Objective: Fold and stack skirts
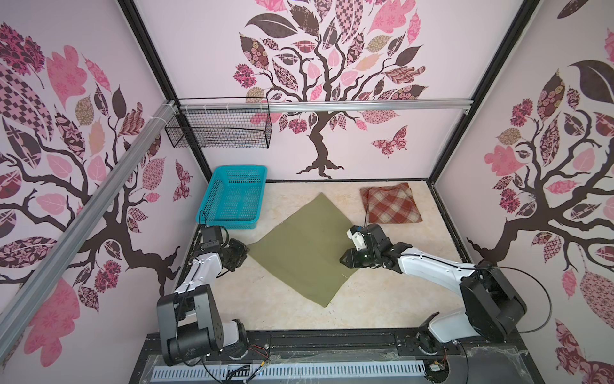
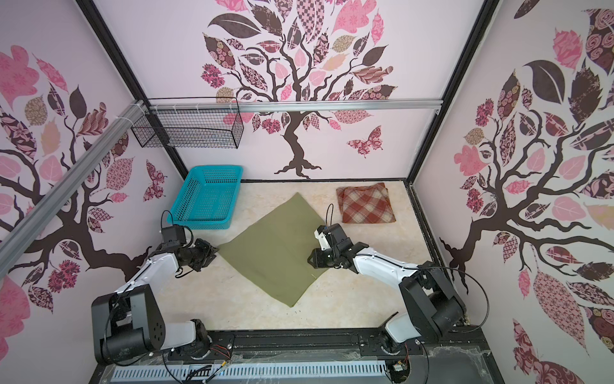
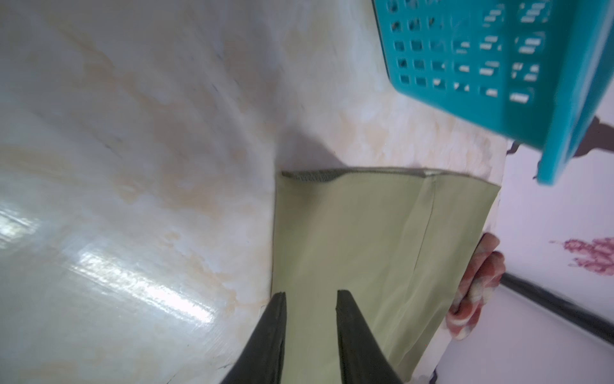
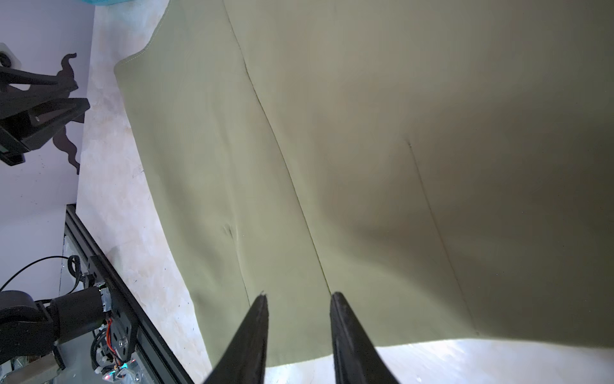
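Observation:
An olive-green skirt (image 1: 307, 246) lies spread flat on the table, turned so its corners point toward the back, front and left. My left gripper (image 1: 240, 253) stands at the skirt's left corner; in the left wrist view its fingers (image 3: 275, 332) are parted over the green cloth (image 3: 345, 230), gripping nothing. Over the skirt's right edge is my right gripper (image 1: 348, 258), its fingers (image 4: 252, 332) apart above the cloth with nothing between them. A folded red plaid skirt (image 1: 391, 203) rests at the back right.
An empty turquoise basket (image 1: 261, 198) stands at the back left, close to my left arm. A black wire basket (image 1: 220, 128) hangs on the back rail. Bare table (image 1: 275, 307) lies in front of the skirt and to its right.

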